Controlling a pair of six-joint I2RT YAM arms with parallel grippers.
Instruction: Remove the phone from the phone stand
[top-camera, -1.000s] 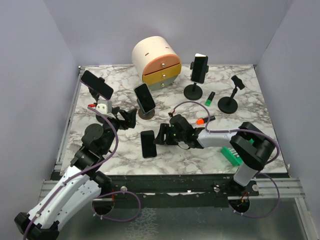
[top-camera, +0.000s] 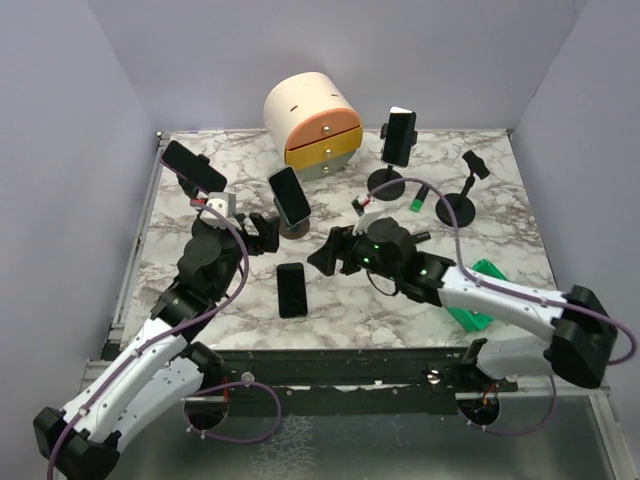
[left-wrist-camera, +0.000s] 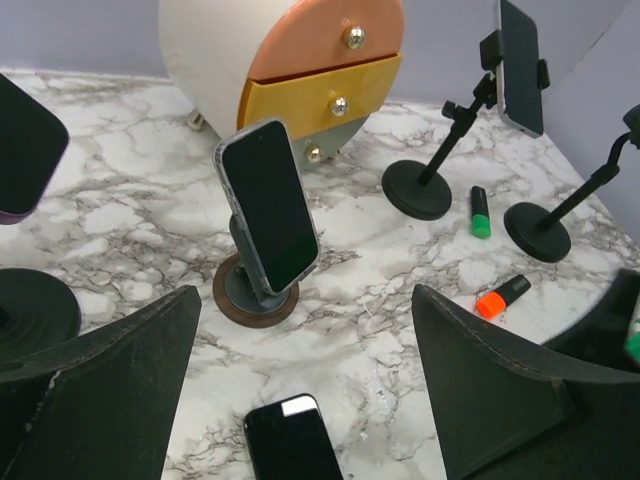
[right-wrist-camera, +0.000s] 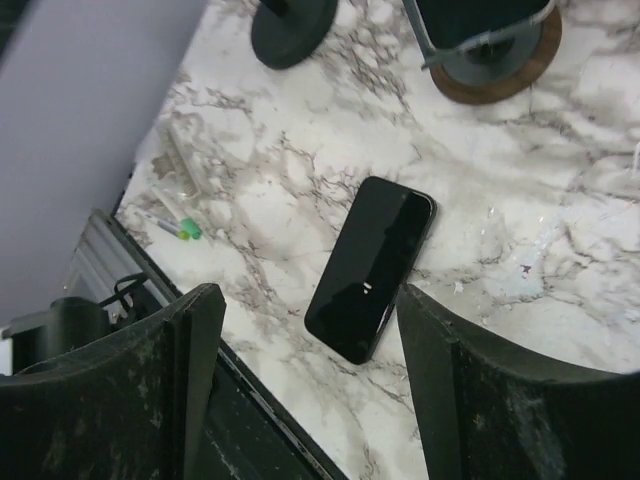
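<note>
A phone rests in the stand at the centre, facing my left gripper, which is open and just to its lower left. Other phones sit in stands at left and back right. A black phone lies flat on the marble table. My right gripper is open above the table, right of that flat phone, with nothing between its fingers.
A curved drawer box stands at the back. An empty stand, small coloured cylinders and a green tray are on the right. Walls enclose the table.
My right arm has risen and shifted right, away from over the flat phone. My left gripper has moved slightly right. The flat phone has shifted slightly left; the other phones look unmoved.
</note>
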